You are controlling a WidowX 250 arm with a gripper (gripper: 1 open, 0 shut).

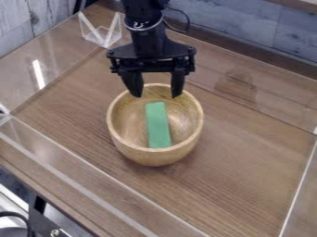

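Note:
A tan round bowl [125, 139] stands on the wooden table, holding an upright-lying green block [158, 126]. My black gripper [158, 85] hangs over the back of the bowl, its two fingers [140, 83] spread apart on either side, open, with nothing seen between them.
The wooden table [247, 176] is clear to the right and at the lower left. A clear plastic item [30, 121] lies at the left edge. A dark wall runs along the back right, and a black cable arches behind the arm.

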